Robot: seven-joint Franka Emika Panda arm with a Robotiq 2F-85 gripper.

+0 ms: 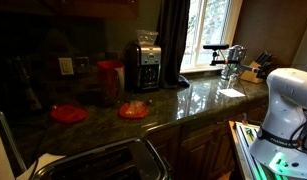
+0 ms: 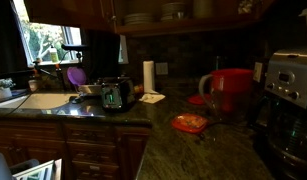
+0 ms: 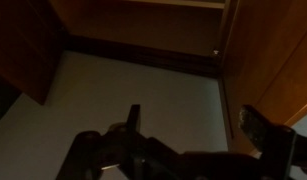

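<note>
Two dark fingers of my gripper stand wide apart in the wrist view, with only pale surface showing between them. That view faces wooden cabinets and holds none of the counter items. In the first exterior view, a red plate lies at left on the dark counter, and a second red plate with something small on it lies nearer the coffee maker. A red pitcher stands behind them. The second exterior view shows the red plate in front of the pitcher.
My white arm is at the far right, clear of the counter. A toaster fills the lower front of the first exterior view. In the second exterior view, the toaster and paper towel roll stand farther back. The counter front is bare there.
</note>
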